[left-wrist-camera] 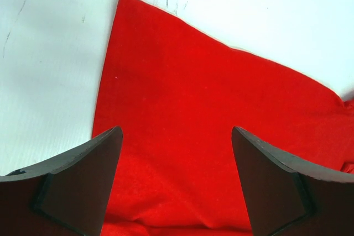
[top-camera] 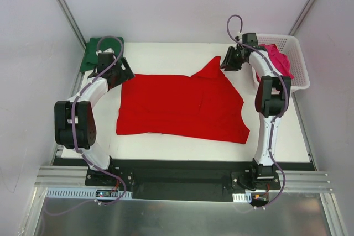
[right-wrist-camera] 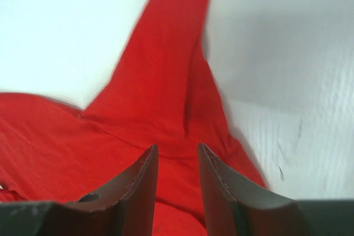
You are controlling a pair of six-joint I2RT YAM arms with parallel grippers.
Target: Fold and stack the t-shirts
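A red T-shirt (top-camera: 171, 103) lies spread across the table, its upper right part (top-camera: 210, 67) ridged and angled toward the back. My left gripper (top-camera: 124, 72) is open above its upper left corner; the left wrist view shows red cloth (left-wrist-camera: 177, 92) below the wide-apart fingers. My right gripper (top-camera: 227, 62) hovers over the upper right part, fingertips a small distance apart with nothing visible held, red cloth (right-wrist-camera: 149, 70) below them.
A green folded cloth (top-camera: 88, 53) lies at the back left. A white basket (top-camera: 298, 67) with pink cloth (top-camera: 274, 59) stands at the back right. White table (top-camera: 166, 53) shows around the shirt.
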